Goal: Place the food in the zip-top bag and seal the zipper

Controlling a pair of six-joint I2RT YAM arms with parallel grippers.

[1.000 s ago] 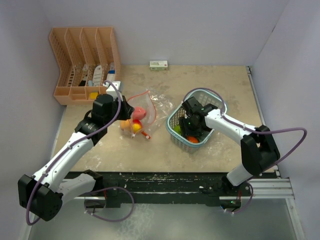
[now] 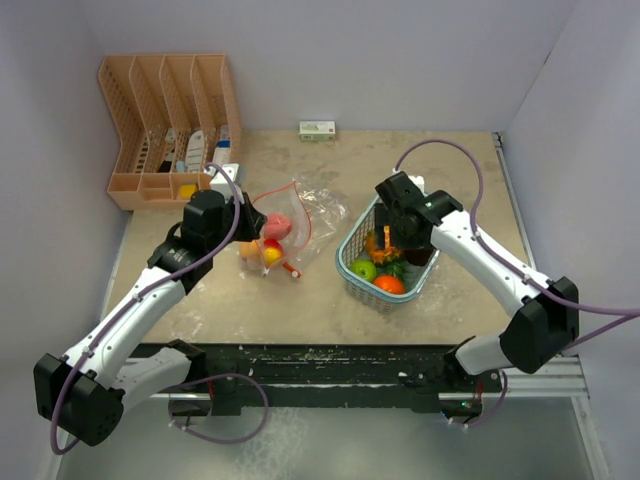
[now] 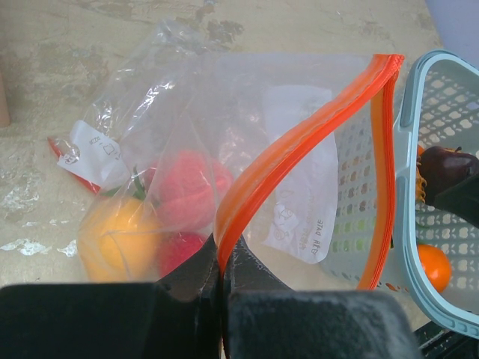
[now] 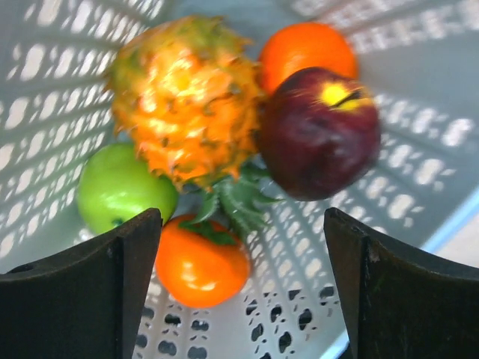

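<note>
The clear zip top bag has an orange zipper edge, and my left gripper is shut on that edge, holding the mouth apart. Through the film show a yellow-orange fruit, a pinkish-red food and other red pieces. My right gripper is open above the basket, with nothing between its fingers. Below it lie a spiky orange fruit, a dark purple fruit, a green apple, an orange tomato-like piece and another orange fruit.
A peach-coloured divided rack stands at the back left, with several items in it. The small green and white box rests by the back wall. Bare table lies in front of the bag and basket.
My right arm has risen and moved back to the right, uncovering the green and orange pieces at the basket's front. The left arm and bag look unchanged.
</note>
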